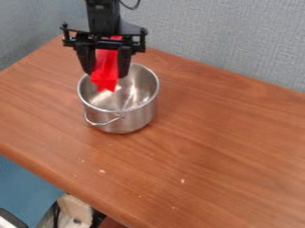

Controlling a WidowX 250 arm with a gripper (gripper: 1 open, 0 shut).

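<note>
My black gripper (103, 55) is at the upper left, shut on a red object (106, 70) that hangs down from it over the steel pot (137, 109). The pot stands upright with its wire handle resting against the near side. The red object's lower end overlaps the pot's opening; I cannot tell how far inside it is.
The wooden table (220, 156) is clear to the right and in front of the pot. Grey walls stand behind, and a blue area lies beyond the table's lower left edge.
</note>
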